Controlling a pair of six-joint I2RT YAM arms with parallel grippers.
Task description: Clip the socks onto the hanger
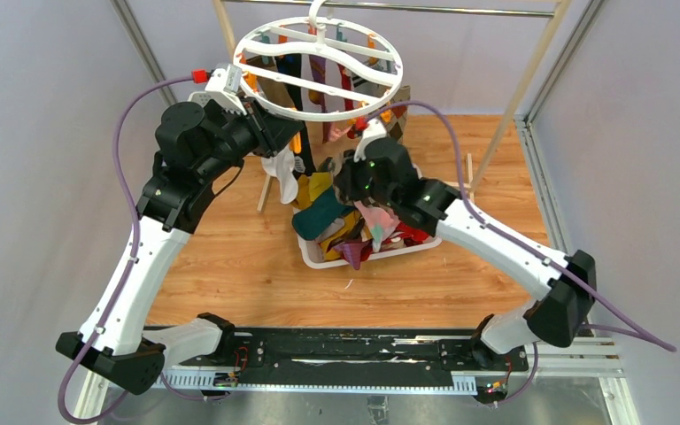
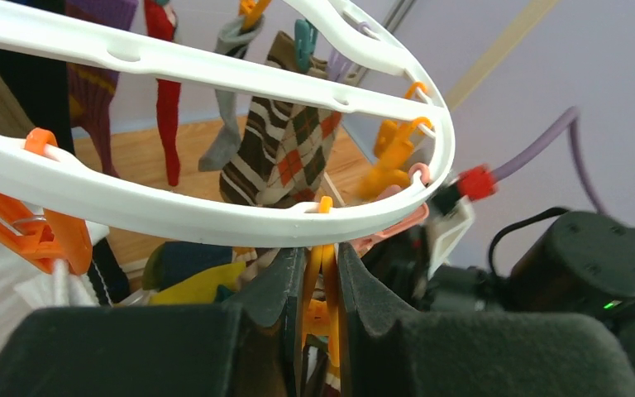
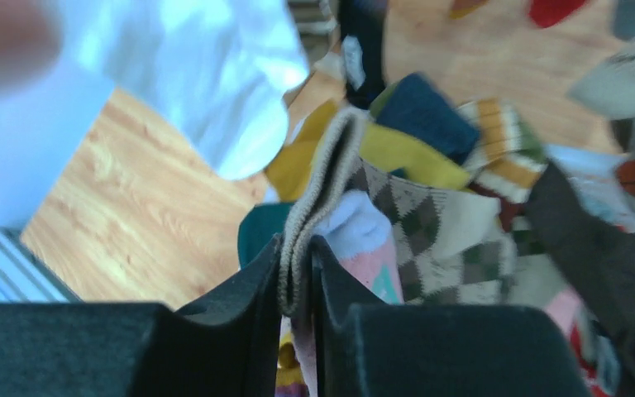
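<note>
My left gripper is shut on an orange clip (image 2: 327, 331) that hangs from the white round hanger (image 1: 317, 113) in the left wrist view. My right gripper is below the hanger, over the basket of socks (image 1: 336, 262), with a grey-beige sock (image 3: 322, 182) between its fingers; the view is blurred and I cannot tell how firmly the fingers hold it. Several socks hang from clips on the hanger, among them an argyle sock (image 2: 302, 157) and a white one (image 1: 280, 174).
A wooden rack (image 1: 531, 62) with a metal bar stands around the hanger. The wooden floor (image 1: 230, 283) is clear left and in front of the basket.
</note>
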